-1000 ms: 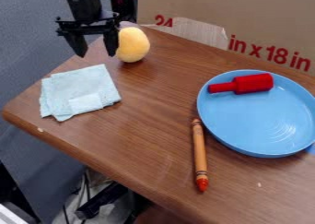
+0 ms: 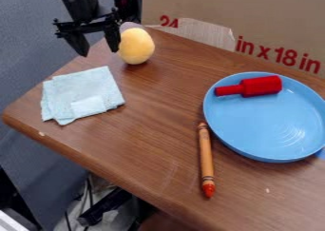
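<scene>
The black gripper [image 2: 97, 44] hangs at the top left of the camera view, fingers spread open and pointing down, with nothing visible between them. Just right of its right finger sits a yellow, rounded object [image 2: 137, 47]. A folded light-blue cloth [image 2: 80, 95] lies on the wooden table [image 2: 152, 140] below the gripper. A blue plate [image 2: 267, 130] on the right holds a red cylindrical object with a narrow handle [image 2: 260, 86]. An orange crayon-shaped stick [image 2: 206, 163] with a red tip lies left of the plate.
A large cardboard box [image 2: 241, 16] stands along the back edge. The middle of the table is clear. The table's left and near edges drop away toward a grey surface and some equipment below.
Almost nothing differs; the gripper appears very slightly shifted near the yellow object, and the objects on the table lie where they were.
</scene>
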